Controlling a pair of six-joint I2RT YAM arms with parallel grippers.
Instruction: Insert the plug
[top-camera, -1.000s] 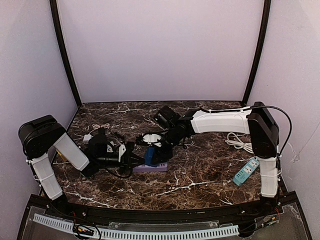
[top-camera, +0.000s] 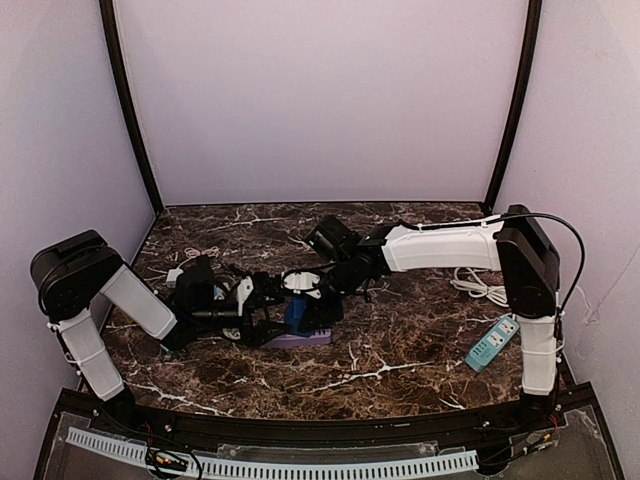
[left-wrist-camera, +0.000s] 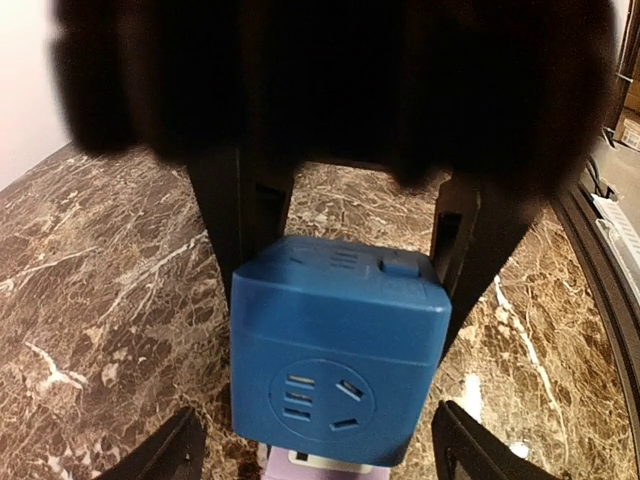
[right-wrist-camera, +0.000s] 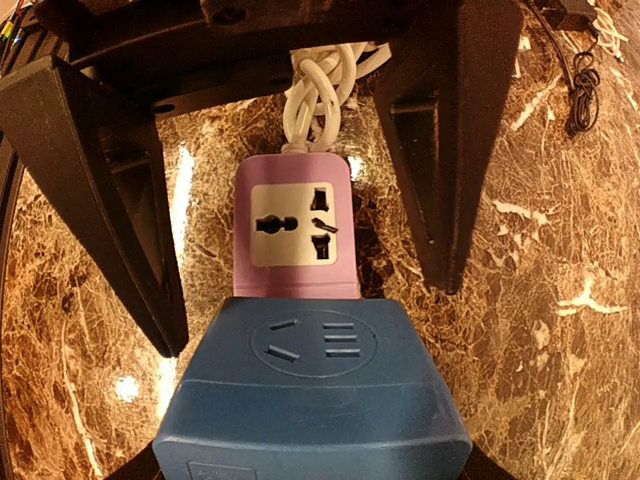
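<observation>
A blue plug adapter with socket slots stands over the end of a pink power strip (right-wrist-camera: 295, 280), whose other sockets show in the right wrist view. My left gripper is open, its fingers reaching from the strip's cord end toward the adapter, nothing held between them. My right gripper (top-camera: 310, 315) is at the adapter from the right; in the left wrist view its dark fingers stand beside and behind the adapter, and whether they grip it is unclear.
A teal power strip (top-camera: 490, 343) lies at the right, below a coil of white cable (top-camera: 480, 290). Cables lie at the back left. The front middle of the marble table (top-camera: 380, 390) is clear.
The left arm has shifted slightly to the left. The right arm and blue adapter have moved only slightly.
</observation>
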